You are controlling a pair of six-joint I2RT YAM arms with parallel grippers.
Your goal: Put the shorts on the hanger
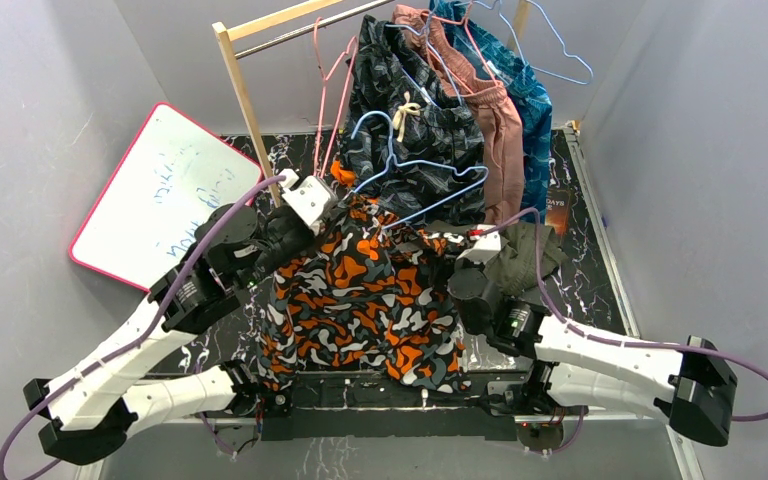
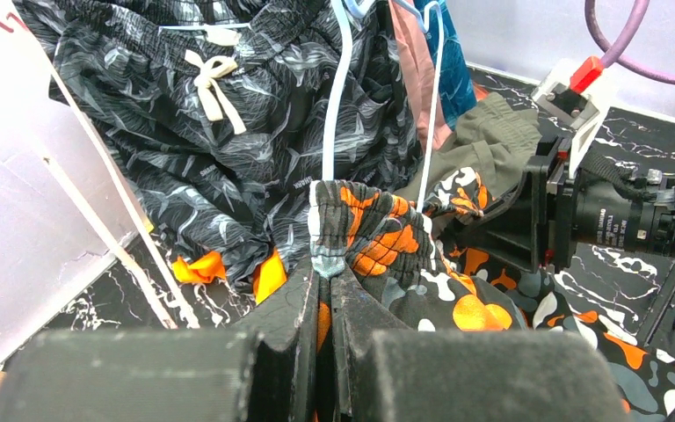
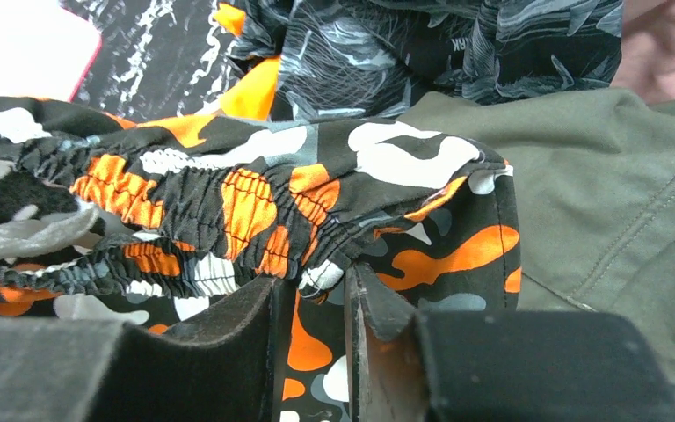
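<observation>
The camouflage shorts [image 1: 355,310] in orange, black, grey and white spread over the front of the table. In the left wrist view, my left gripper is shut on the shorts at one end of their gathered waistband [image 2: 373,224]. A light-blue hanger [image 1: 430,163] reaches down to the shorts; its left end goes behind the waistband there, and the tip is hidden. At the other waist side is my right gripper. Its fingers [image 3: 378,303] stand part open, with the bunched waistband edge between the tips.
Dark patterned shorts [image 1: 410,130], pink shorts [image 1: 500,140] and blue shorts [image 1: 537,140] hang behind on the rack. Olive cloth [image 1: 525,260] lies near the right gripper. A pink hanger [image 1: 322,100] hangs left, and a whiteboard [image 1: 160,200] leans at far left.
</observation>
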